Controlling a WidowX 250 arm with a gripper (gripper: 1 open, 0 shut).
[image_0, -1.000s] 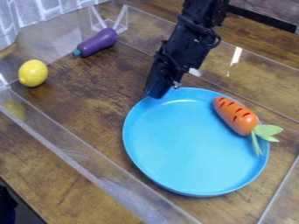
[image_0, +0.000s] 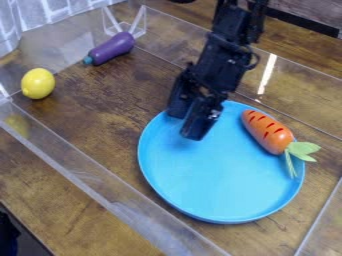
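The black robot arm reaches down from the top centre, its gripper (image_0: 195, 116) open over the upper left part of a blue plate (image_0: 214, 185), with nothing seen between its fingers. A toy carrot (image_0: 271, 134), orange with pale green leaves, lies on the right side of the plate, to the right of the gripper.
A purple eggplant (image_0: 110, 48) lies at the upper left, and a yellow lemon (image_0: 38, 83) at the left. The wooden surface (image_0: 94, 130) between them and the plate is clear. A clear plastic edge runs along the lower left.
The arm and gripper have moved down the view, toward the viewer and further over the blue plate. The carrot, eggplant and lemon have not visibly moved.
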